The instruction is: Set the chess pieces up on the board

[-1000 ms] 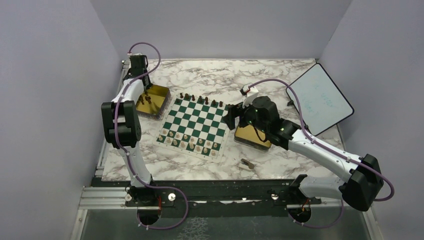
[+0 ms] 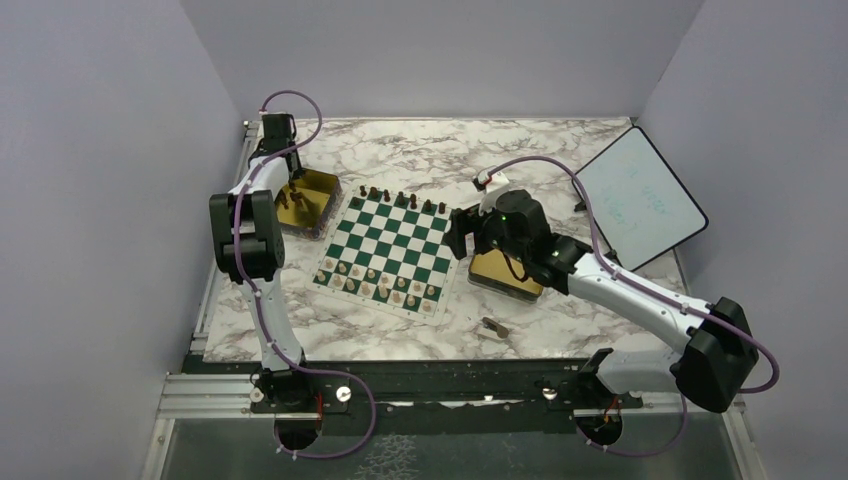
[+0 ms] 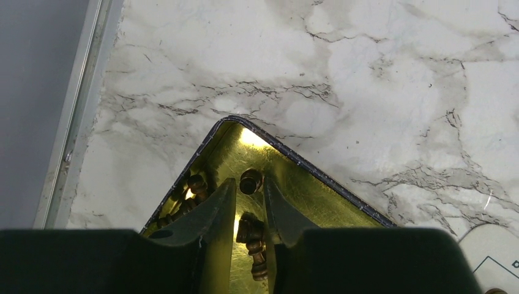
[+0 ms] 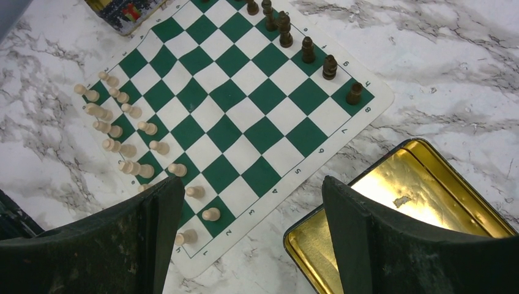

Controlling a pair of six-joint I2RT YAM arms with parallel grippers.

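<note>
In the left wrist view, my left gripper is part open over a corner of the gold tray (image 3: 294, 184). A dark brown piece (image 3: 250, 182) shows in the gap between its fingertips; whether they touch it, I cannot tell. More dark pieces (image 3: 249, 229) lie in that tray. On the green-and-white board (image 4: 227, 128), pale pieces (image 4: 160, 147) fill two rows along the near side. Dark pieces (image 4: 308, 50) stand along the opposite edge. My right gripper hangs wide open above the board's right side, with nothing held.
To the board's right sits an empty-looking gold tray (image 4: 398, 202). A whiteboard (image 2: 642, 198) leans at the far right, and a small dark object (image 2: 494, 327) rests near the front edge. The marble behind the board (image 2: 400, 150) is clear.
The left arm has shifted slightly to the right and a bit lower over its tray. My right arm's elbow has drifted a little upward in the top view. Board pieces look unchanged.
</note>
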